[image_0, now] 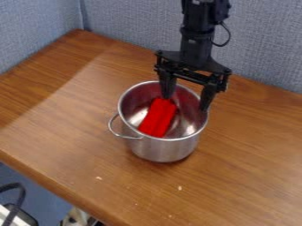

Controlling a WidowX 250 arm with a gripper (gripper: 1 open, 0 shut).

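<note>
A steel pot point(171, 146) with a wire side handle stands in the middle of the wooden table. Inside it lies a red oblong object point(157, 118), tilted diagonally across the pot's middle. My black gripper point(186, 86) is above the pot's rear part, open wide, with one finger reaching down at the left over the rim and the other at the right rim. Whether either finger touches the pot is unclear.
Bare tabletop point(65, 106) surrounds the pot on the left, right and front. Grey walls point(41, 22) line the back. Dark cables or parts show at the lower left edge.
</note>
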